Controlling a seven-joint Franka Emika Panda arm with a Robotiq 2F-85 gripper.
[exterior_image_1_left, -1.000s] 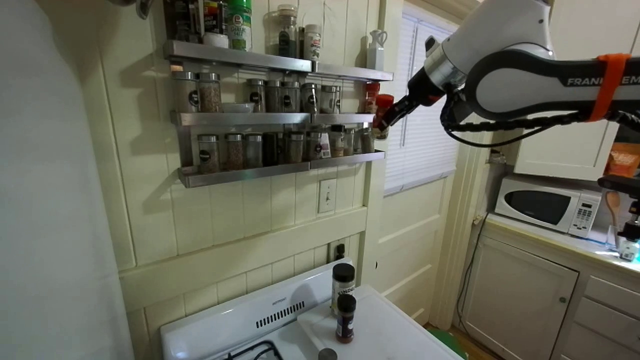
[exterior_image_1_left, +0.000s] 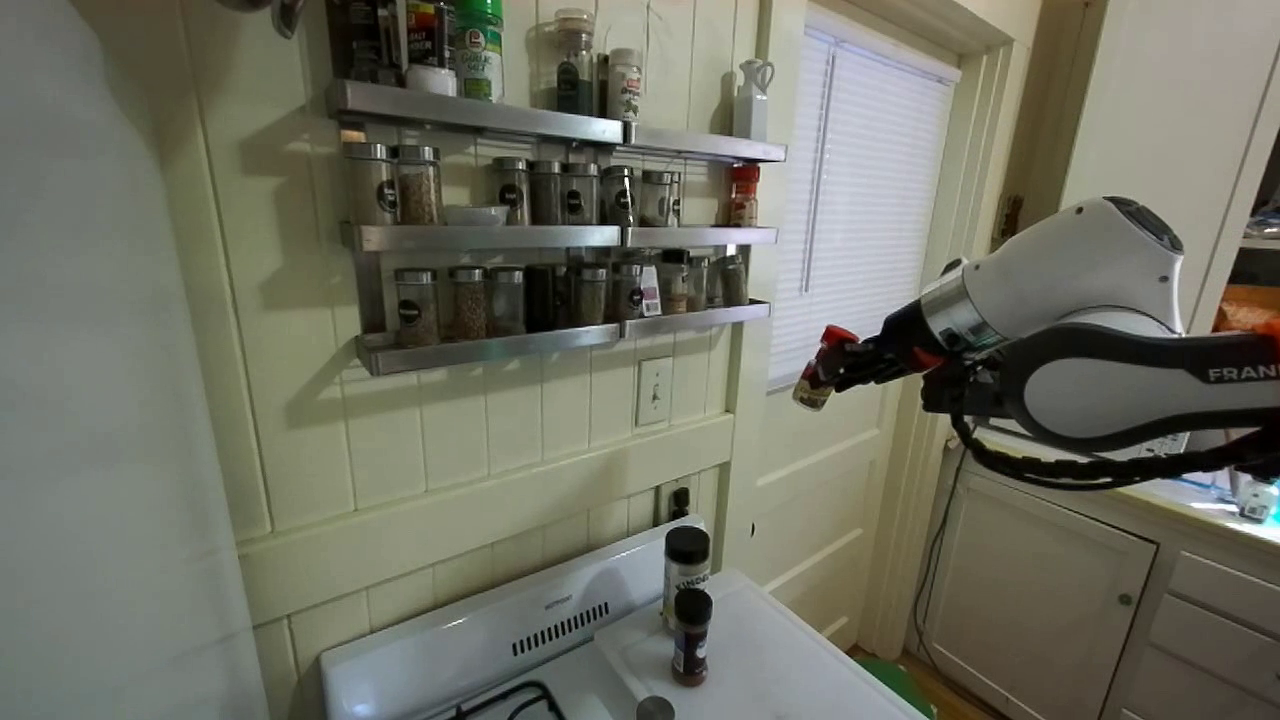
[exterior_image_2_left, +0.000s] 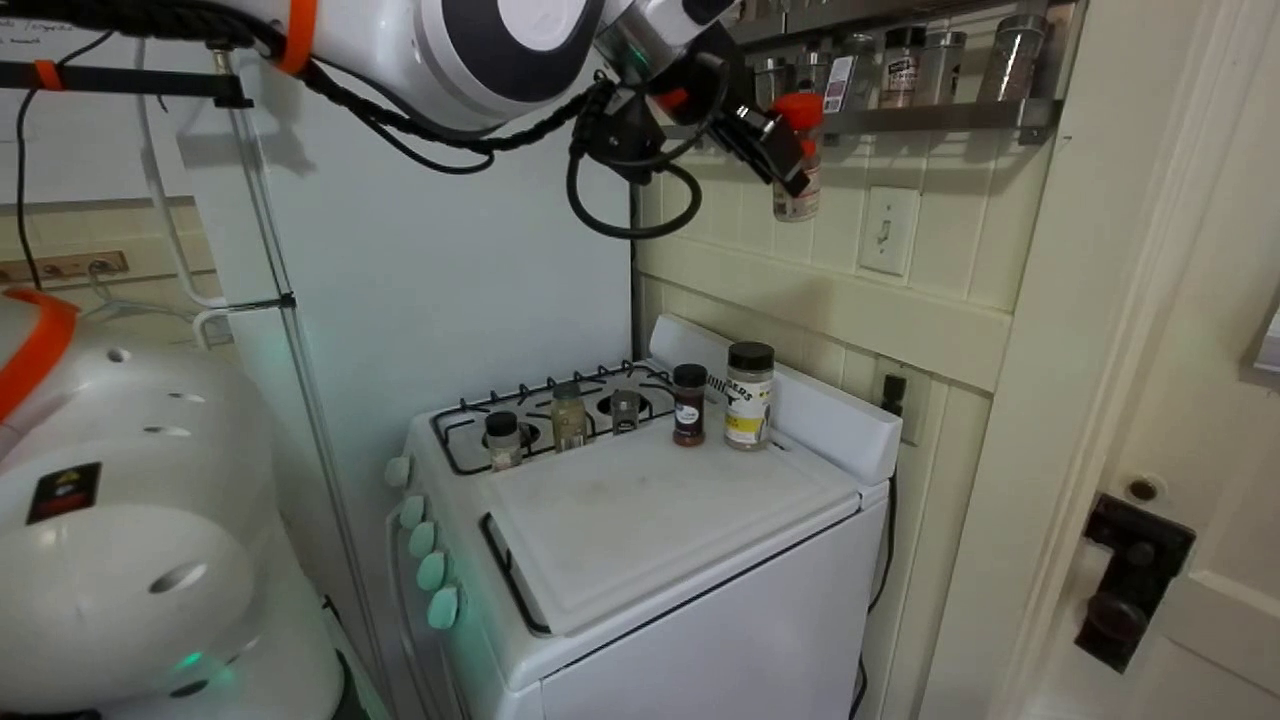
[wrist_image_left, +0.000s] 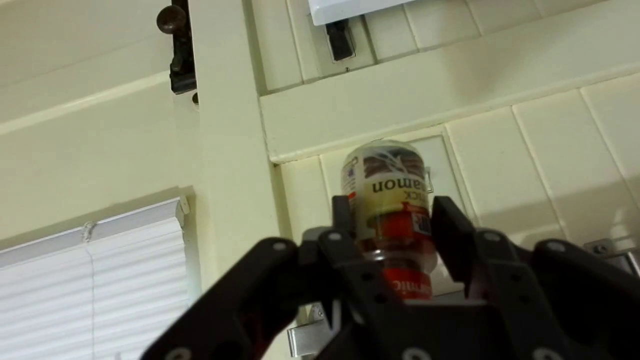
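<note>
A red-capped spice jar (exterior_image_1_left: 822, 372), its label partly reading cinnamon, hangs in the air, tilted in exterior view 1. My gripper (exterior_image_1_left: 843, 364) is shut on it. In the wrist view the jar (wrist_image_left: 393, 198) stands between the two fingers, its red cap toward the palm. Seen in exterior view 2, the same jar (exterior_image_2_left: 797, 180) is held well above the stove, in front of the wall. Another red-capped jar (exterior_image_1_left: 744, 196) rests at the right end of the middle shelf.
Metal wall shelves (exterior_image_1_left: 480, 348) carry many spice jars. On the stove (exterior_image_2_left: 672, 516) stand a large black-capped shaker (exterior_image_2_left: 749, 396), a small dark bottle (exterior_image_2_left: 689, 406) and several jars by the burners. The front part of the white stove cover is bare.
My arm has come down and away from the shelves, carrying the jar from beside the middle shelf's right end to lower, in front of the door. The jar stays in my grip.
</note>
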